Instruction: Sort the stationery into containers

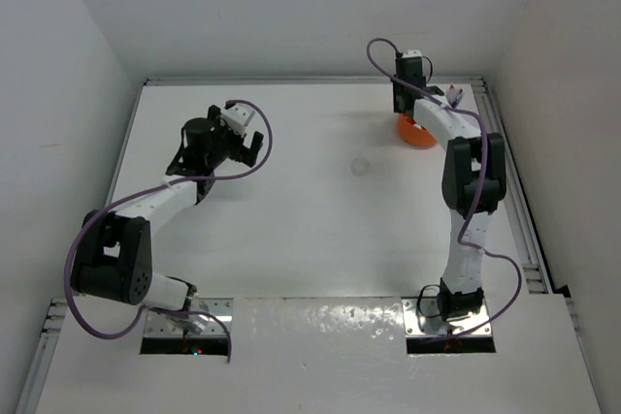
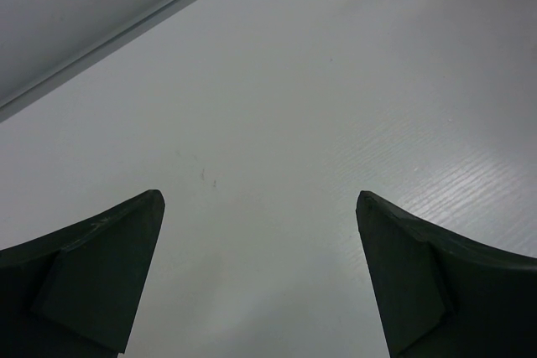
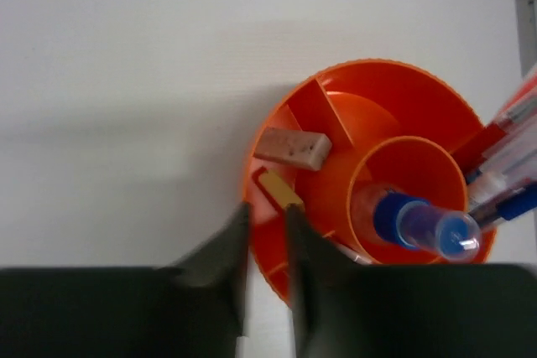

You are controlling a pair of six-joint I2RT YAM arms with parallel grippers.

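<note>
An orange round organizer (image 1: 417, 136) stands at the back right of the table. In the right wrist view its compartments hold a whitish block (image 3: 292, 147), a small tan piece (image 3: 277, 189) and a blue-capped bottle (image 3: 436, 230); pens (image 3: 512, 157) stand at its right. My right gripper is over the organizer's left rim; its blurred fingers appear part open, with no object clearly between them. My left gripper stands open over bare table at the left, with nothing between its fingers.
The white table (image 1: 291, 210) is mostly clear. A faint round patch or disc (image 1: 360, 166) lies left of the organizer. Rails edge the table, with walls behind and at both sides.
</note>
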